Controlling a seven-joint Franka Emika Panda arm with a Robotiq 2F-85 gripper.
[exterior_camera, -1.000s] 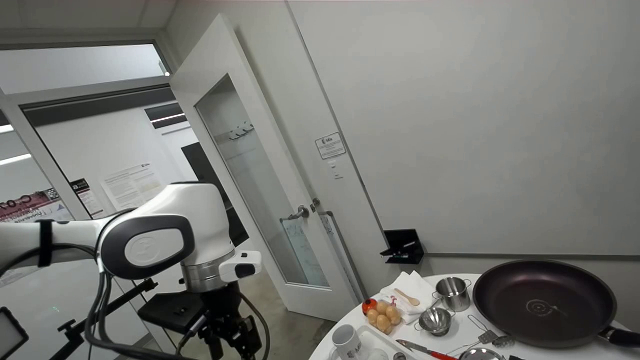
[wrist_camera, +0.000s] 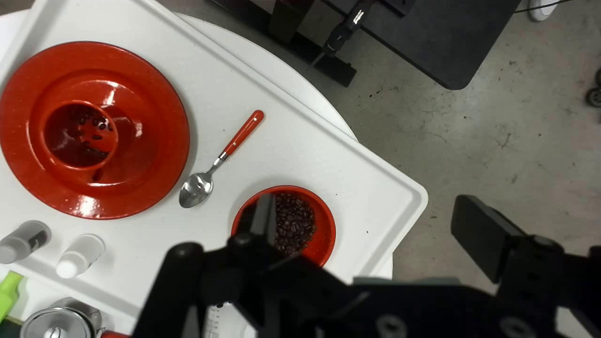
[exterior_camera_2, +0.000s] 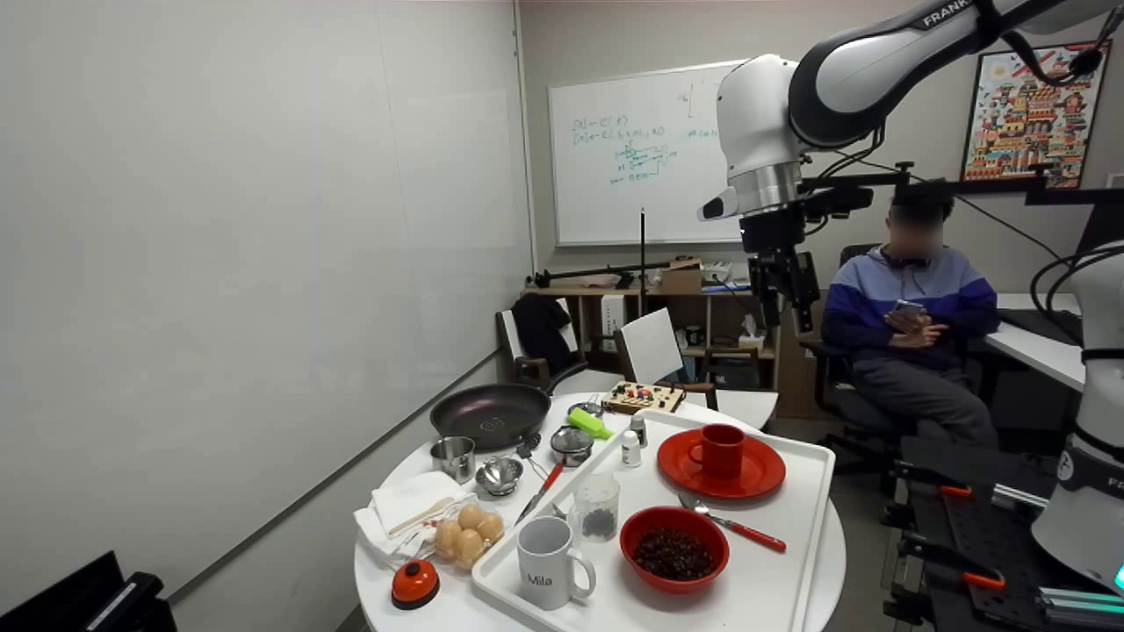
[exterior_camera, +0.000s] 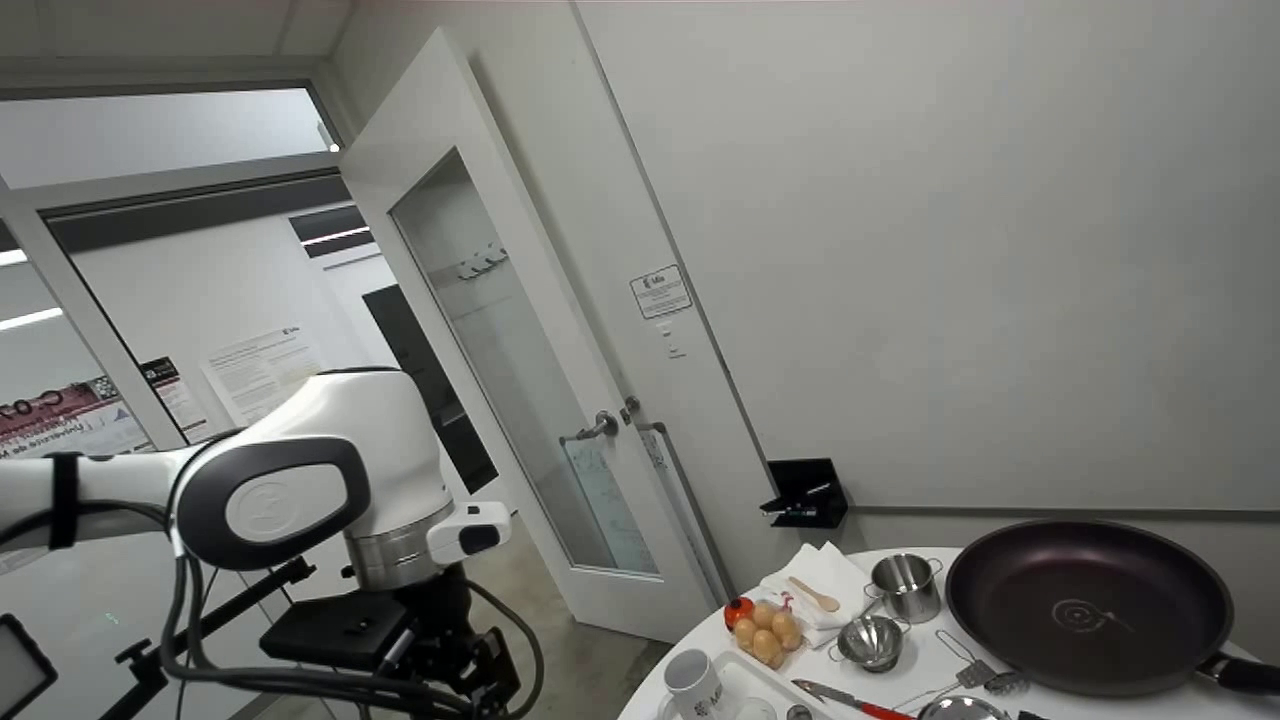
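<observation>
High above the tray's edge hangs my gripper (exterior_camera_2: 788, 319), its fingers (wrist_camera: 479, 236) spread wide with nothing between them. In the wrist view a red bowl (wrist_camera: 325, 225) of dark coffee beans (wrist_camera: 294, 223) lies partly hidden behind one finger. A spoon (wrist_camera: 196, 189) with a red handle rests on the tray between the bowl and a red plate (wrist_camera: 163, 163). On that plate stands a red mug (exterior_camera_2: 723, 451); some beans show at its bottom from above. All of these sit on the white tray (wrist_camera: 360, 197).
A grey mug (exterior_camera_2: 543, 569), a glass (exterior_camera_2: 598, 495) and two small shakers share the tray. Beside it are a frying pan (exterior_camera_2: 490, 416), eggs (exterior_camera_2: 469, 535), metal cups and a knife. A person (exterior_camera_2: 911, 316) sits behind the arm. Open floor borders the table.
In exterior view 1 the arm has shifted a little to the left and slightly lower. The things on the table look unmoved.
</observation>
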